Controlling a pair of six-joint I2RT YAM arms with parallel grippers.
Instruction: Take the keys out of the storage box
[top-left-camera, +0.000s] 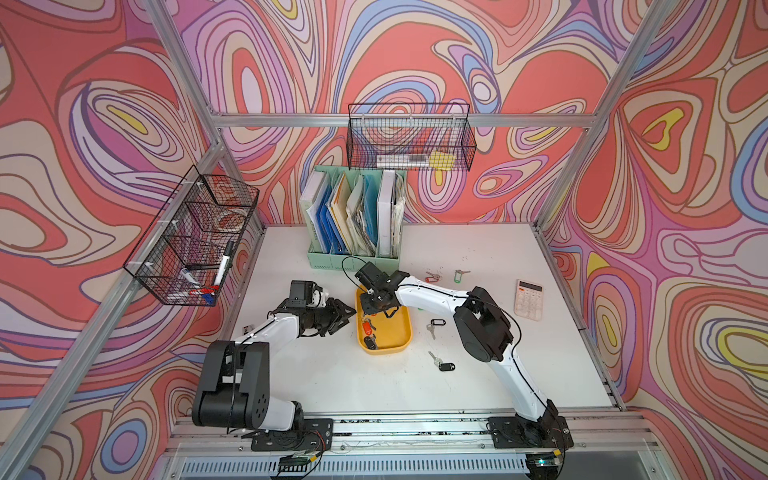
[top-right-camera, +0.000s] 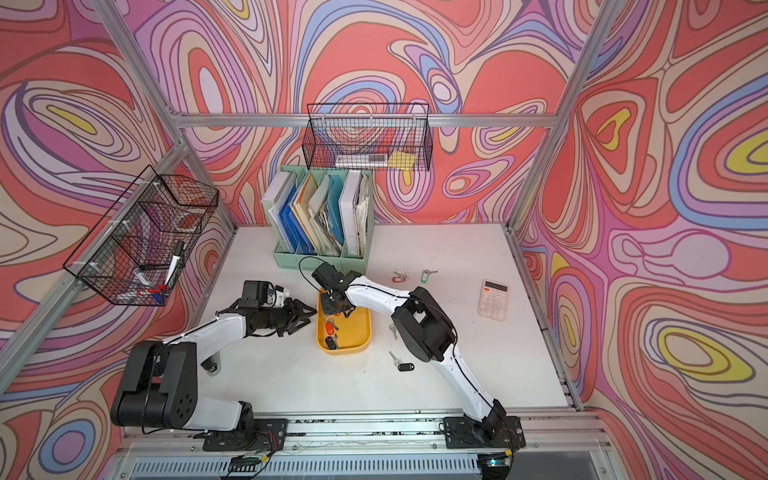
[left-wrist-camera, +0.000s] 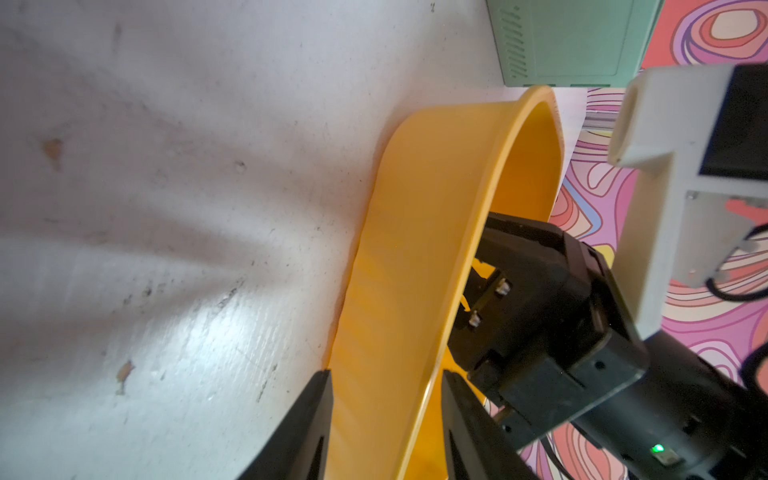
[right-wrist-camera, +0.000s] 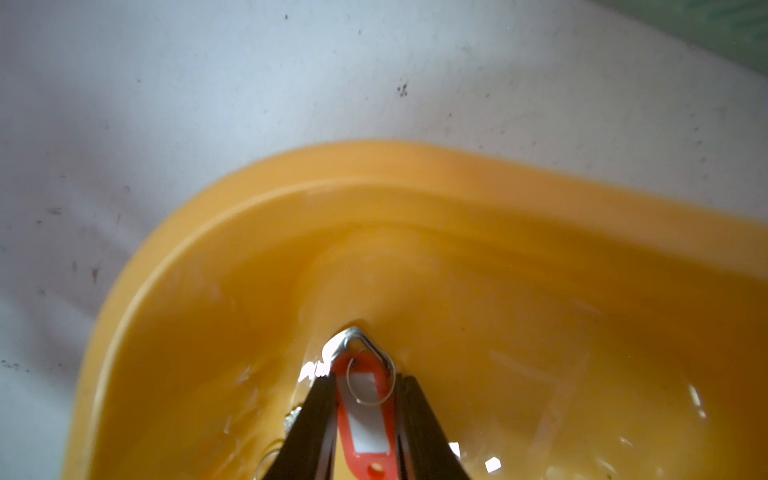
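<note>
The orange storage box (top-left-camera: 393, 340) stands on the white table. Inside lie keys with a red tag (top-left-camera: 367, 328) and a black fob (top-left-camera: 369, 342). My left gripper is shut on the box's left wall, one finger outside it and the other over the inside. My right gripper reaches down into the far part of the box, partly open. Between and below its fingers shows another red key tag (right-wrist-camera: 368, 428) with a metal ring; whether the fingers press on it I cannot tell.
Several key sets lie right of the box, including a black fob (top-left-camera: 446, 366) and a green-tagged key (top-left-camera: 458, 277). A calculator (top-left-camera: 529, 299) rests far right. The green file holder (top-left-camera: 352, 261) stands close behind the box. Table front is clear.
</note>
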